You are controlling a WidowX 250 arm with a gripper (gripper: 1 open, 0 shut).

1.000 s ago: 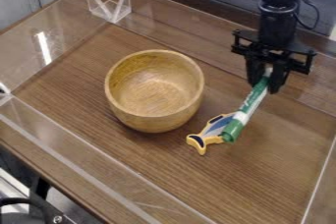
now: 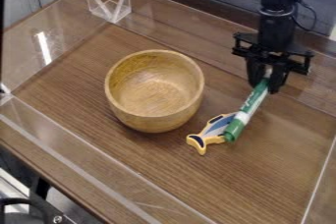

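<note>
My gripper points down at the right of the camera view, shut on a green stick-like object with a white band, which slants down to the left. Its lower end reaches beside a blue and yellow object lying on the wooden table. A wooden bowl stands to the left of both.
A clear angular plastic piece sits at the back left. The left and front of the table are otherwise bare. Dark edges run along the back and lower left.
The gripper with the green object has shifted very slightly; the blue and yellow object and the bowl look unchanged.
</note>
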